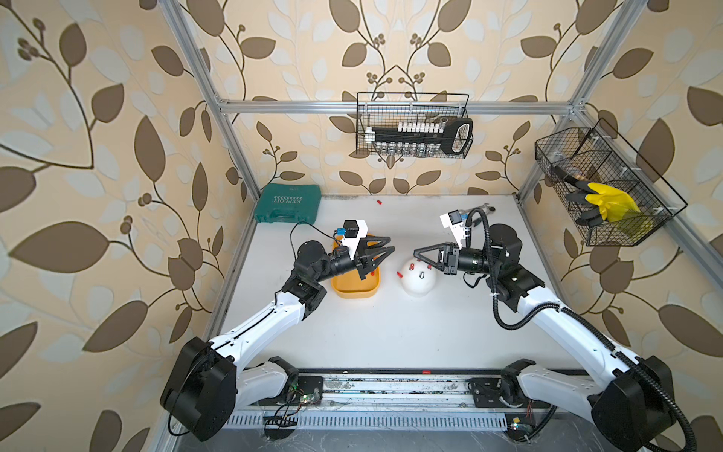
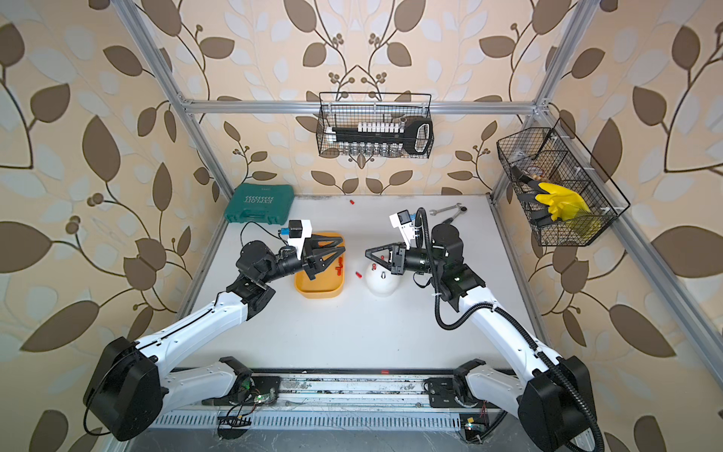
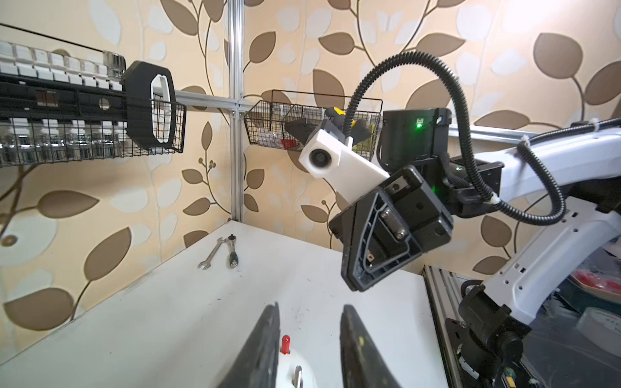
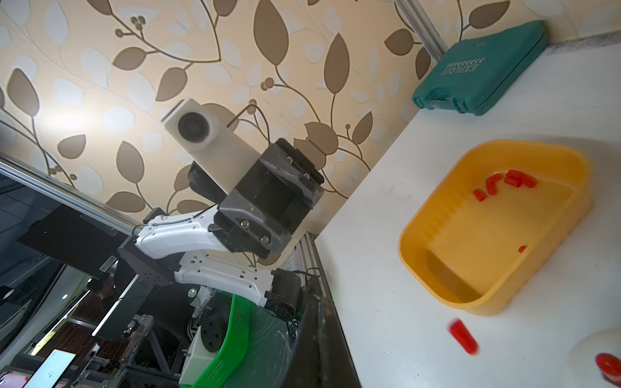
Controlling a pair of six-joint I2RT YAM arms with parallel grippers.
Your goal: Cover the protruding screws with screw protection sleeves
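A white dome (image 1: pixel 416 281) carries screws, some with red sleeves (image 3: pixel 285 344) on them and a bare metal screw (image 3: pixel 297 376) among them. A loose red sleeve (image 4: pixel 463 335) is in midair beside it. The orange tray (image 4: pixel 491 271) holds several red sleeves (image 4: pixel 514 177). My left gripper hangs over the tray's right part, fingers apart, nothing seen between them. My right gripper is above the dome, shut, with nothing visible between its fingertips.
A green case (image 1: pixel 287 202) lies at the back left, wrenches (image 3: pixel 220 252) at the back right, a small red piece (image 1: pixel 379 202) near the back edge. Wire baskets (image 1: pixel 414 124) hang on the walls. The front table is clear.
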